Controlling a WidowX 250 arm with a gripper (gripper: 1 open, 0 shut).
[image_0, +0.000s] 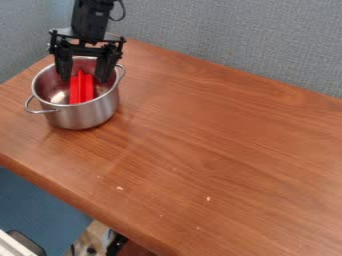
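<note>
A steel pot (94, 112) with two wire handles stands at the left of the wooden table. A red object (82, 88) sits upright inside it. My black gripper (82, 68) is over the pot, open, with its fingers reaching down into the top on either side of the red object. Whether they touch it is too small to tell.
The wooden table (227, 160) is clear to the right and front of the pot. A grey padded wall runs along the back. The table's left edge is close to the pot, with blue floor beyond.
</note>
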